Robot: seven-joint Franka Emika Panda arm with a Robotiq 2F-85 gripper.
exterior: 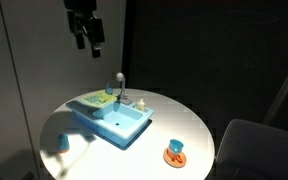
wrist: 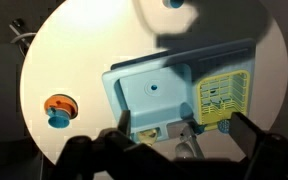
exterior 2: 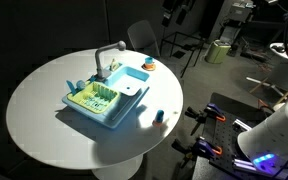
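Observation:
High above the round white table hangs my gripper (exterior: 88,46), its fingers spread and only air between them. Seen from the wrist, the fingers (wrist: 112,143) frame the lower edge of the picture, well above a light blue toy sink (wrist: 152,95). A yellow-green drying rack (wrist: 224,91) fills one side of the sink. The grey faucet (exterior: 120,82) rises at its back. Apart from the sink, a blue cup (exterior: 176,146) stands on an orange saucer (exterior: 172,160). On the other side of the table is a small blue object (exterior: 63,143).
A small yellowish bottle (exterior: 140,104) stands at the sink's rim. Bare white tabletop (exterior: 129,165) lies between the sink and the saucer. A dark chair (exterior: 254,150) is beyond the table's edge.

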